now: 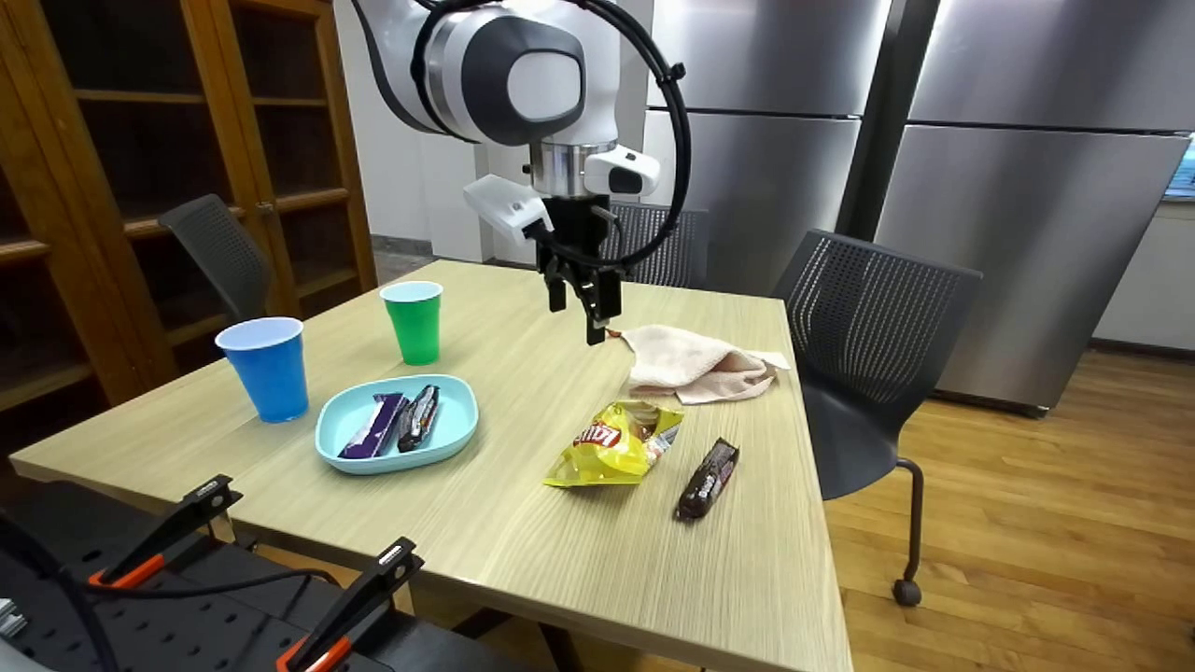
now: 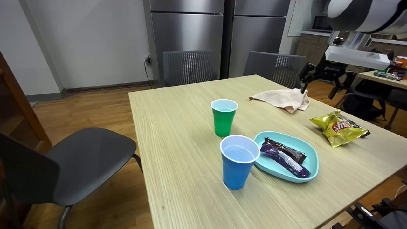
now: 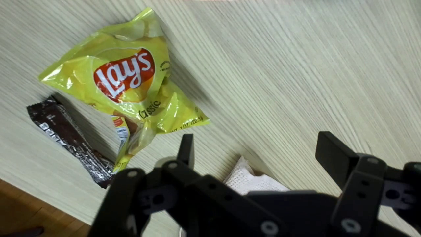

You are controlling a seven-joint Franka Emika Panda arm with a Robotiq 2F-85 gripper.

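My gripper is open and empty, raised above the table with its fingers wide apart. Ahead of the left finger in the wrist view lies a yellow Lay's chip bag (image 3: 124, 79). Beside the bag is a dark-wrapped bar (image 3: 71, 138), lying flat on the bare table. Part of a pale cloth (image 3: 252, 181) shows under the gripper; its body hides the rest there, while exterior view 1 shows the crumpled cloth (image 1: 700, 364) whole. A turquoise dish (image 1: 459, 437) holds a purple-wrapped bar (image 1: 375, 427) and a dark bar (image 1: 419, 419), side by side.
A blue cup (image 2: 238, 168) and a green cup (image 2: 223, 122) stand upright near the dish. Chairs, among them a dark one (image 1: 874, 358), surround the table. Bare tabletop (image 2: 179, 152) lies left of the cups in exterior view 2.
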